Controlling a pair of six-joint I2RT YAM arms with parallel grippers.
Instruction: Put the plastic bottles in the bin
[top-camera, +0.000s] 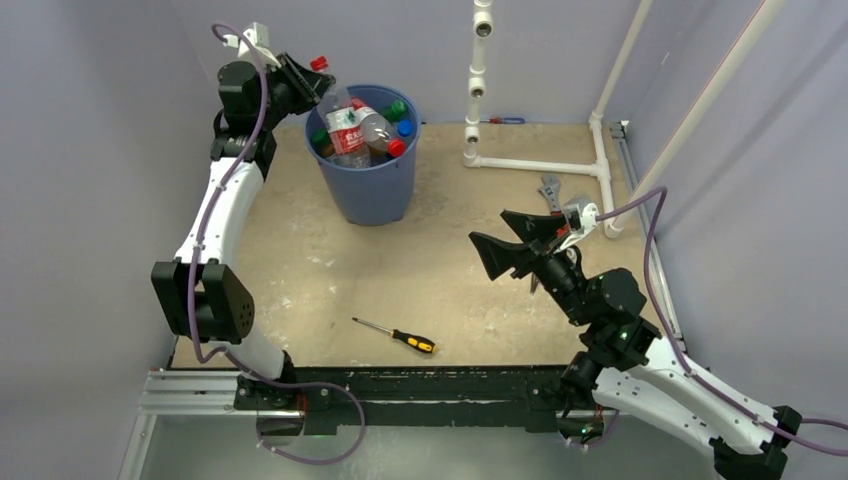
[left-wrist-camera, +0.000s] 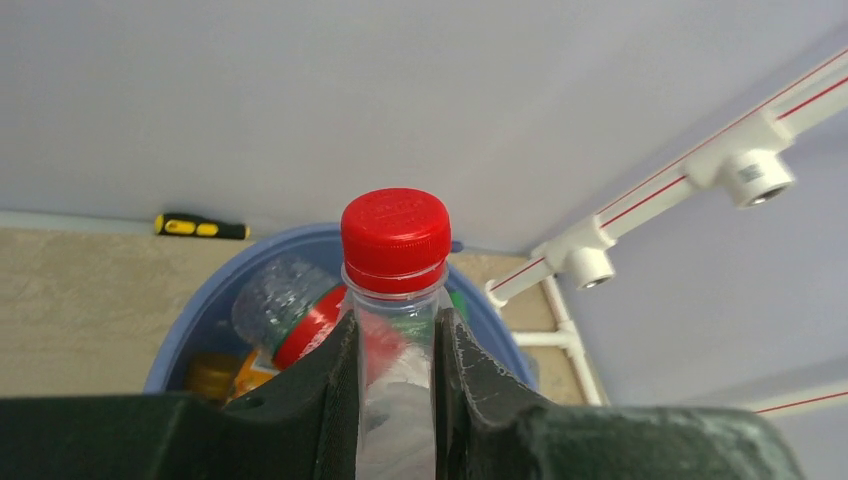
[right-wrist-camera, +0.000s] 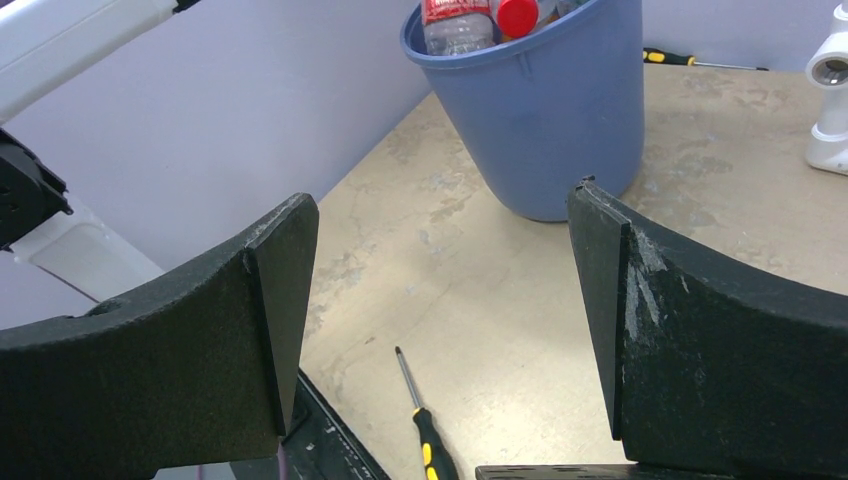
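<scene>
My left gripper (top-camera: 318, 82) is shut on the neck of a clear bottle (top-camera: 345, 130) with a red cap (left-wrist-camera: 395, 225) and red label, held upright inside the top of the blue bin (top-camera: 365, 195). Other bottles with red, green and blue caps fill the bin, among them a clear one (left-wrist-camera: 270, 305) lying tilted. My right gripper (top-camera: 505, 235) hangs over the right of the board, its fingers apart with nothing between them in the right wrist view.
A screwdriver (top-camera: 410, 340) lies at the front of the board (top-camera: 280, 250). White pipes (top-camera: 530, 165) stand at the back and right. An adjustable wrench (top-camera: 550, 190) lies partly under the right gripper. The board's middle is clear.
</scene>
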